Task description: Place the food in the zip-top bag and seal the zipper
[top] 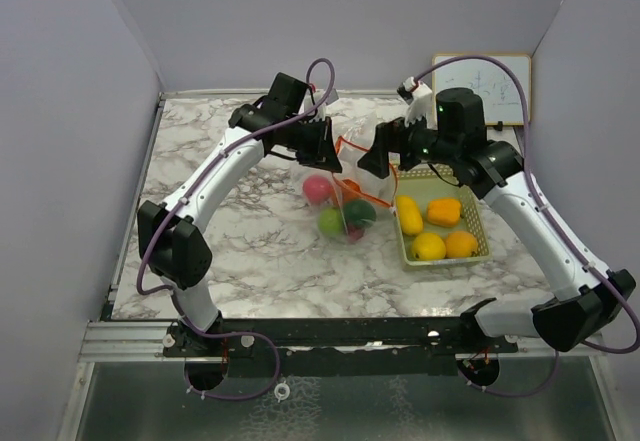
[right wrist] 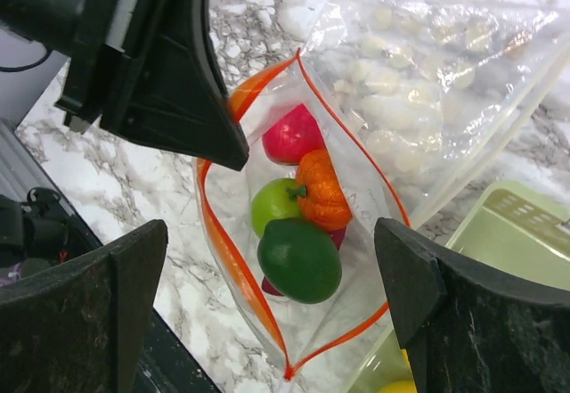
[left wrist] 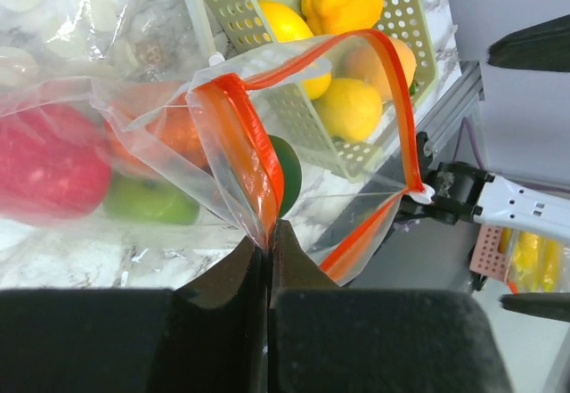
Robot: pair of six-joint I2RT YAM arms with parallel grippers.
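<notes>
The clear zip top bag (top: 385, 176), with an orange zipper edge, lies with its mouth spread open toward the basket. Inside it the right wrist view shows a dark green vegetable (right wrist: 299, 260) nearest the mouth, a green apple (right wrist: 272, 204), an orange pumpkin (right wrist: 321, 190) and a pink-red round fruit (right wrist: 293, 135). My left gripper is shut on the bag's rim, pinching the film at the orange strip. Just outside the mouth, my right gripper stands open with its fingers (right wrist: 427, 295) apart and nothing held between them; the vegetables show beyond the gap.
A pale green basket (top: 483, 223) right of the bag holds several yellow and orange foods, among them a yellow lemon (top: 428, 247) and an orange pepper (top: 444, 211). A whiteboard (top: 482, 76) lies at the back right. The marble table's left side is clear.
</notes>
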